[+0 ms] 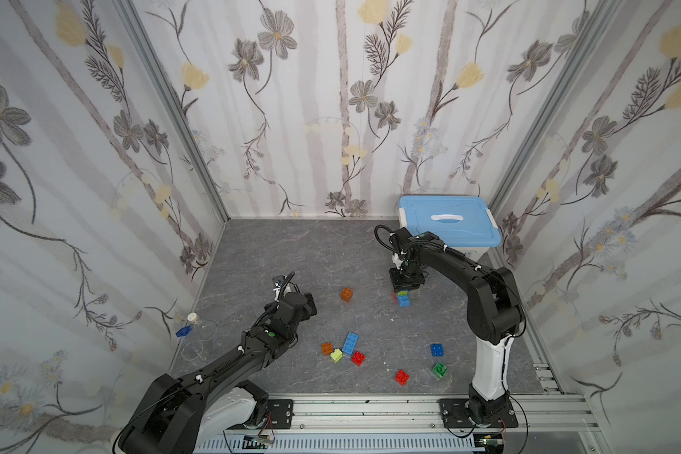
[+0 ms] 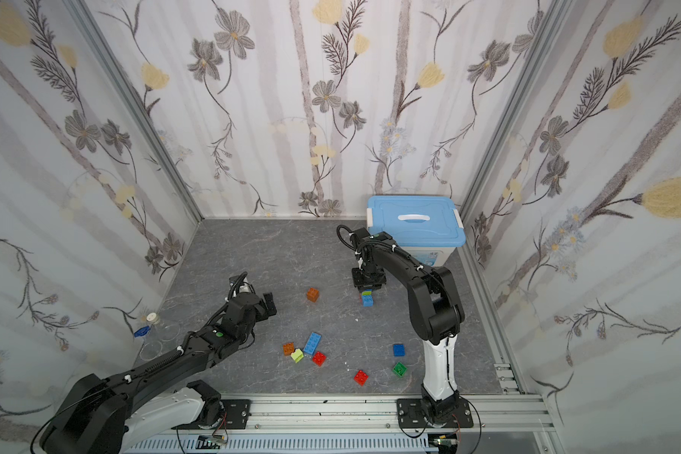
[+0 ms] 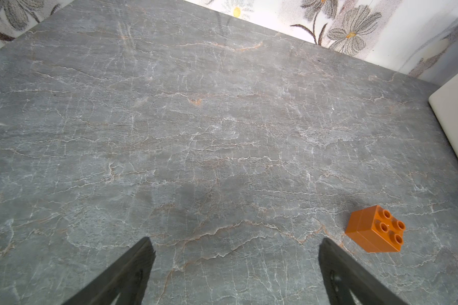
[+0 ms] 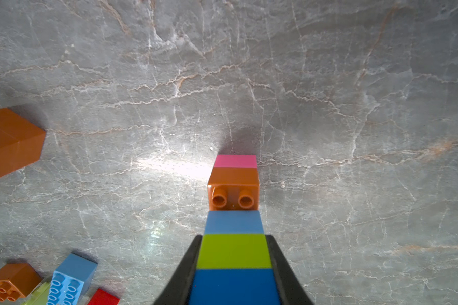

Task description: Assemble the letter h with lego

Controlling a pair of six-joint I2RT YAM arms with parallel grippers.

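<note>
My right gripper is shut on a column of bricks: a lime brick (image 4: 234, 251) lies between a light blue brick (image 4: 234, 222) and a deeper blue face (image 4: 234, 287). Just beyond the light blue face appears an orange brick (image 4: 233, 180) with two studs showing, a pink-red brick (image 4: 235, 161) at its far side. Whether these are joined to the held column, I cannot tell. From above, light blue (image 1: 404, 300) and lime pieces (image 1: 402, 293) show below the right gripper. On the left, my left gripper stands open and empty, with an orange brick (image 3: 374, 229) right of it.
Loose bricks lie toward the front: long light blue (image 1: 349, 342), orange (image 1: 327, 348), lime (image 1: 336, 355), red (image 1: 358, 358), another red (image 1: 401, 377), blue (image 1: 436, 349) and green (image 1: 439, 370). A blue-lidded box (image 1: 448, 219) stands behind the right arm. The back left floor is clear.
</note>
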